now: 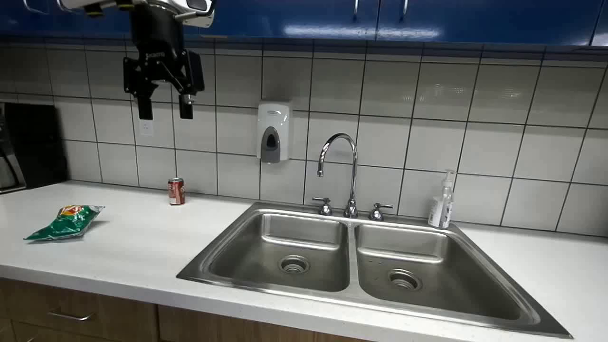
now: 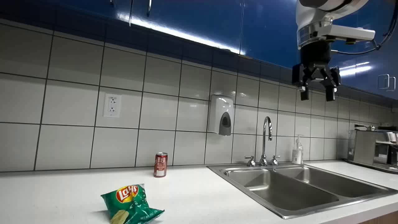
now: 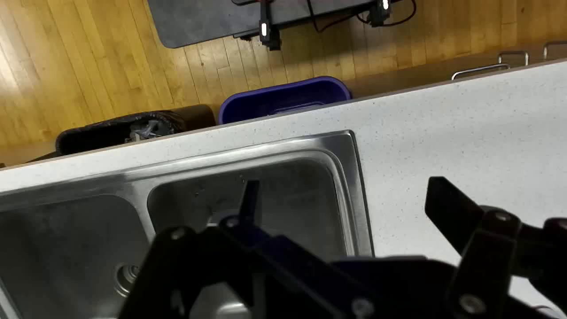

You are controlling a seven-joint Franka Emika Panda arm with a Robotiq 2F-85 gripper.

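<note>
My gripper (image 1: pixel 166 109) hangs high above the counter, fingers pointing down, open and empty. In exterior view 2 the gripper (image 2: pixel 317 95) shows the same wide gap in front of the tiles. Looking down in the wrist view, the gripper has its fingers spread over the sink's edge and the bare counter. A green Lay's chip bag (image 1: pixel 67 223) lies on the counter left of the sink, and the bag (image 2: pixel 130 204) shows its logo in exterior view 2. Behind it a red can (image 1: pixel 176 191) stands upright near the wall; the can (image 2: pixel 160 164) is apart from the bag.
A double steel sink (image 1: pixel 352 251) with a tall faucet (image 1: pixel 351 171) fills the middle. A soap bottle (image 1: pixel 442 202) stands behind it. The wall dispenser (image 1: pixel 274 132) and blue cabinets (image 1: pixel 285 20) border the space. Counter (image 1: pixel 142 239) around bag and can is clear.
</note>
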